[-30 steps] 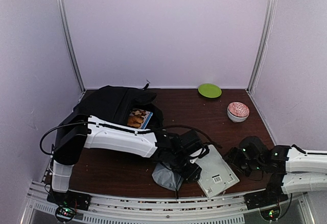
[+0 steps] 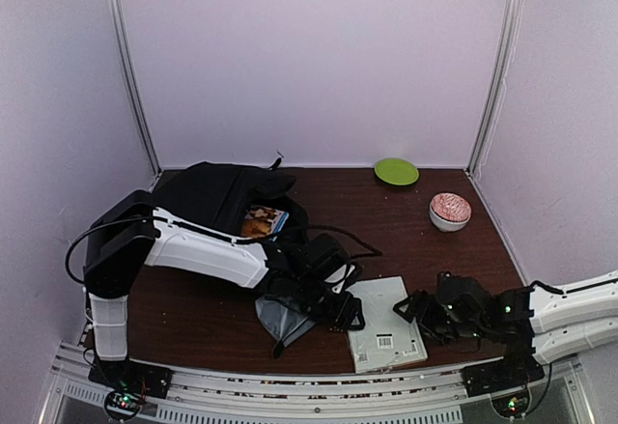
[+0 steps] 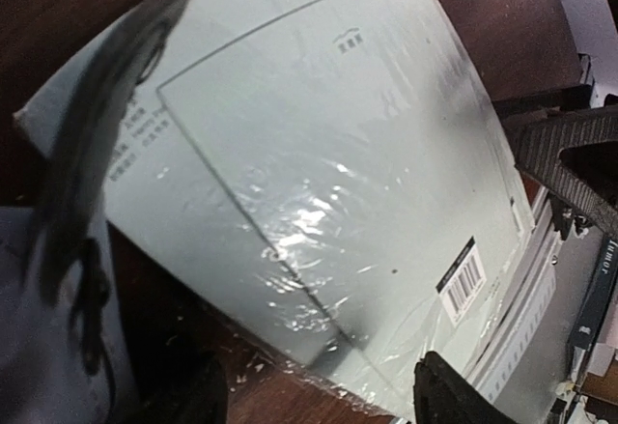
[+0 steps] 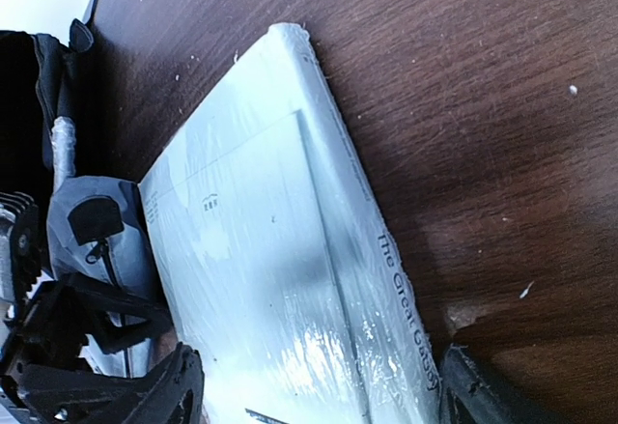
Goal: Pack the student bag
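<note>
A pale wrapped book (image 2: pixel 388 323), barcode side up, lies flat near the table's front edge. In the right wrist view its spine (image 4: pixel 391 274) shows printed lettering. My left gripper is open over the book's left part, near the grey pouch (image 2: pixel 280 320). The right gripper stands part open low over the book, one finger (image 4: pixel 473 390) just outside the spine and the other above the cover. The black bag (image 2: pixel 208 197) lies at the back left with a picture-covered book (image 2: pixel 263 221) at its opening.
A green plate (image 2: pixel 396 171) and a white bowl (image 2: pixel 450 213) with a pink-patterned top stand at the back right. Bare table (image 2: pixel 386 231) lies between them and the arms. A metal rail (image 2: pixel 319 390) runs along the front.
The book has shifted left and turned a little straighter. The grey pouch moved left with the left gripper. My right gripper has moved left to the book's edge.
</note>
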